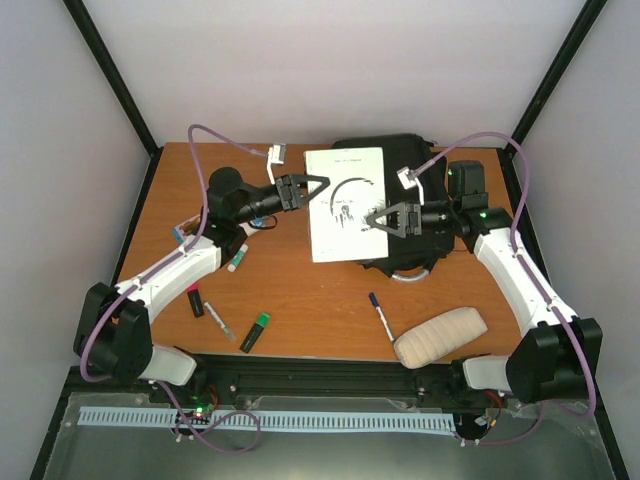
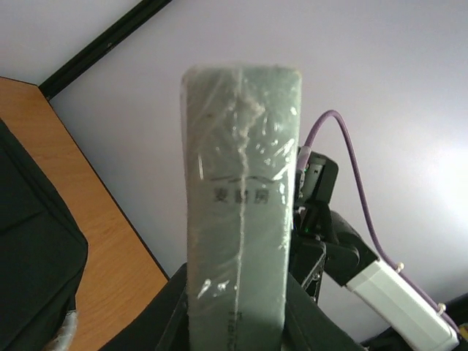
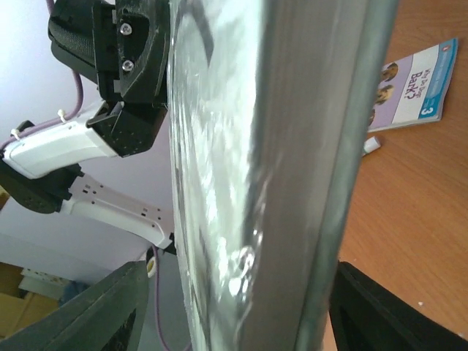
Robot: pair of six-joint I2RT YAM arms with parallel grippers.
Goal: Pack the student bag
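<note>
A thick book [image 1: 345,235] in clear wrap, with a pale cover and dark drawing, is held above the table, partly over the black bag [image 1: 405,160]. My left gripper [image 1: 322,185] is shut on its left edge; the wrapped spine [image 2: 238,197] stands between those fingers in the left wrist view. At the book's right edge is my right gripper [image 1: 375,219]. Its fingers [image 3: 117,311] are spread apart, either side of the page-edge side [image 3: 292,183] in the right wrist view. The book hides part of the bag, whose opening I cannot make out.
A beige pencil case [image 1: 440,336] lies front right, beside a blue-capped pen [image 1: 382,318]. Front left are a green-capped marker [image 1: 255,333], a white pen [image 1: 219,320] and a pink-topped marker [image 1: 194,300]. A glue stick [image 1: 237,258] and a picture book [image 3: 415,88] lie near the left arm.
</note>
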